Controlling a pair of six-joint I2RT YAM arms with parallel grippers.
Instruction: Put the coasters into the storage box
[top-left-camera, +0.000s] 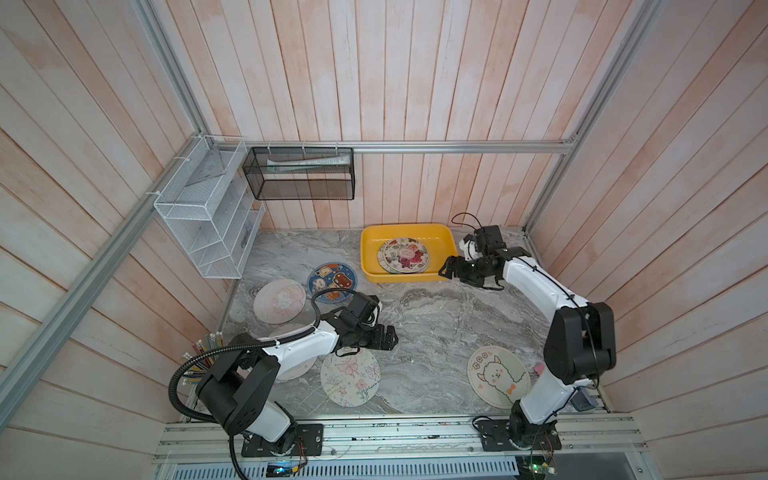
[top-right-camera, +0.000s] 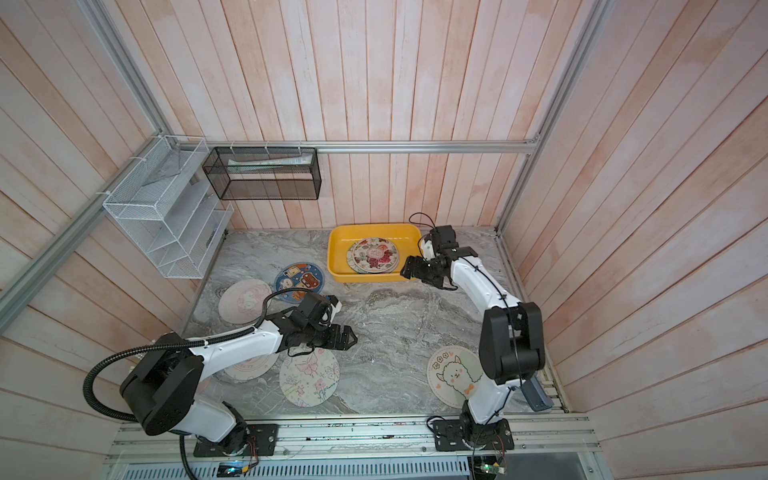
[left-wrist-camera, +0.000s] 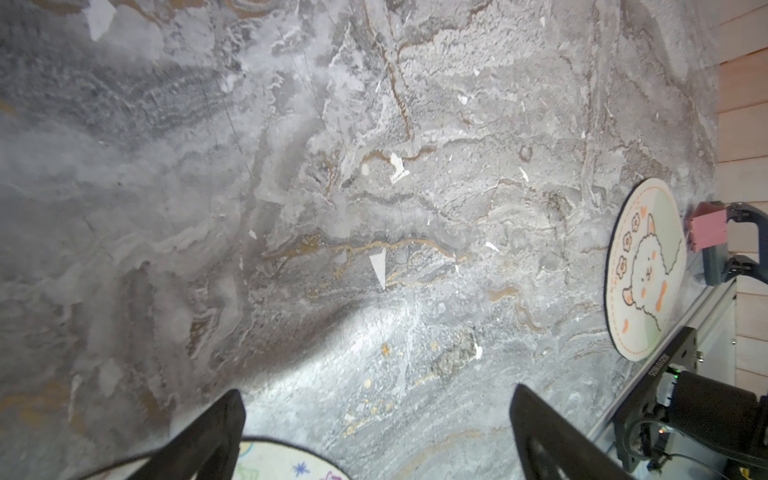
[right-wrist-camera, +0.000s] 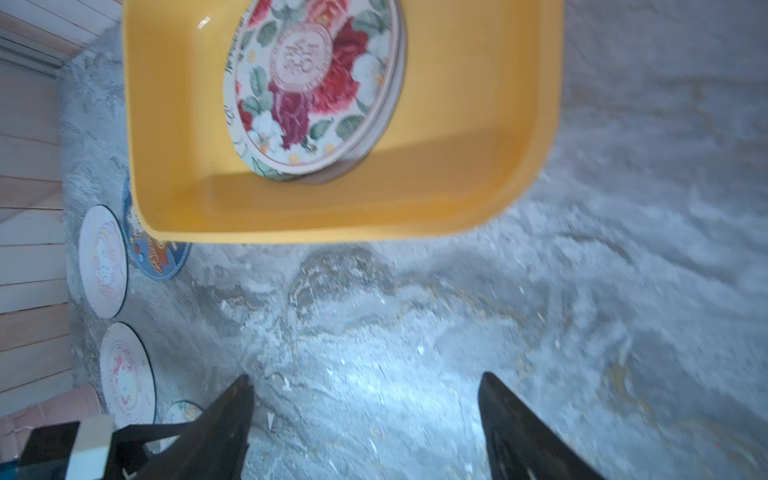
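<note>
The yellow storage box (top-left-camera: 371, 274) stands by the back wall, and a floral coaster (right-wrist-camera: 320, 88) lies in it on top of another. To the box's right my right gripper (top-left-camera: 449, 272) is open over the table, its fingers apart and empty. My left gripper (top-left-camera: 389, 339) hangs open above the table, nothing between its fingers. A blue coaster (top-left-camera: 333, 281) lies left of the box, with a pale pink one (top-left-camera: 279, 301) beside it. Another pale pink coaster (right-wrist-camera: 128, 374) is partly hidden by the left arm. A flower-patterned coaster (top-left-camera: 350, 379) lies front left, a cat-like one (top-left-camera: 497, 376) front right.
White wire shelves (top-left-camera: 209, 209) stand at the left wall, and a black mesh basket (top-left-camera: 301, 174) hangs on the back rail. A pink binder clip (left-wrist-camera: 709, 227) lies by the front-right coaster. The table's middle is bare.
</note>
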